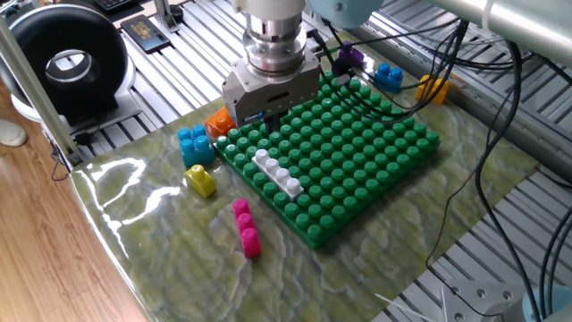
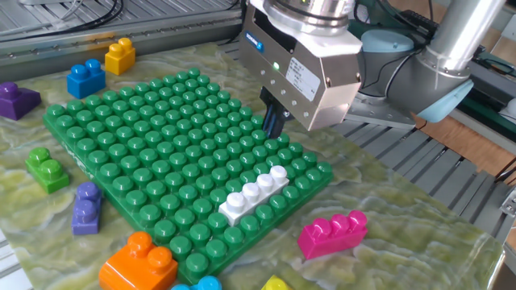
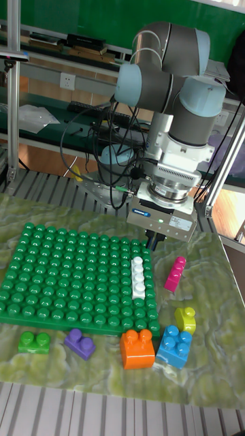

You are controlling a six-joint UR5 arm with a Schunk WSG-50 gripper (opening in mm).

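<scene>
A white brick (image 1: 279, 173) with a single row of studs is seated on the green baseplate (image 1: 357, 170), near one edge. It shows clearly in exterior view 2 as a white brick (image 2: 254, 195) and in exterior view 3 as a white brick (image 3: 138, 278). Above the plate, a short way from the white brick's end, hangs my gripper (image 2: 275, 125), pointing down. Its dark fingers (image 2: 270, 113) look close together, with no brick seen between them. The gripper (image 3: 152, 240) is apart from the white brick.
A pink brick (image 2: 333, 234) lies beside the plate. Yellow (image 1: 201, 181), light blue (image 1: 195, 146), orange (image 3: 137, 350), violet (image 3: 79, 344) and green (image 3: 34, 342) bricks lie around it. Dark purple (image 2: 18, 101), blue (image 2: 86, 79) and amber (image 2: 120, 56) bricks line another side. Cables hang near the arm.
</scene>
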